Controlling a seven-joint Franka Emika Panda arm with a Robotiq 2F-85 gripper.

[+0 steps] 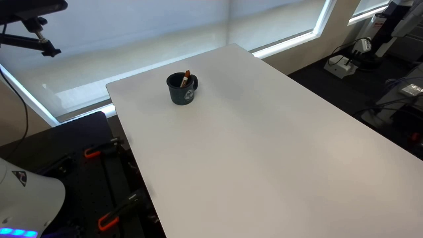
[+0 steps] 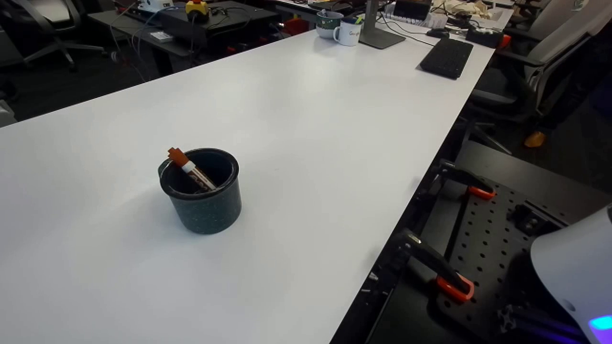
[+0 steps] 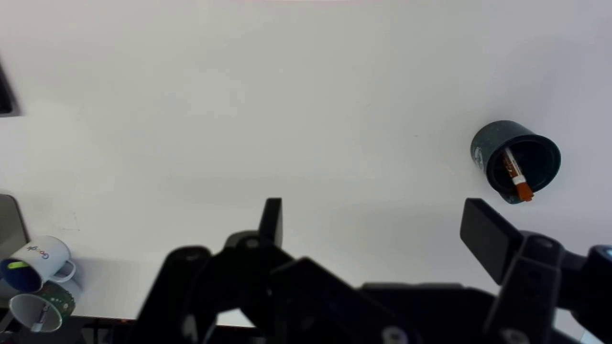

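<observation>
A dark green mug (image 1: pixel 181 93) stands upright near the far left corner of the white table, its handle to the right in exterior view 1. An orange-capped marker (image 2: pixel 195 172) leans inside it, cap above the rim. In the wrist view the mug (image 3: pixel 499 143) appears at the right, with the marker (image 3: pixel 515 172) in it. My gripper is open above the table, its two fingers wide apart and only bare tabletop showing between them. The mug lies beyond the right finger, apart from it. Neither exterior view shows the gripper.
In exterior view 2 a white mug (image 2: pixel 348 33), a green mug (image 2: pixel 328 23), a monitor stand (image 2: pixel 380 37) and a black keyboard (image 2: pixel 447 57) occupy the table's far end. Orange-tipped clamps (image 2: pixel 456 286) sit along the robot's base plate. The table's middle (image 1: pixel 253 158) is clear.
</observation>
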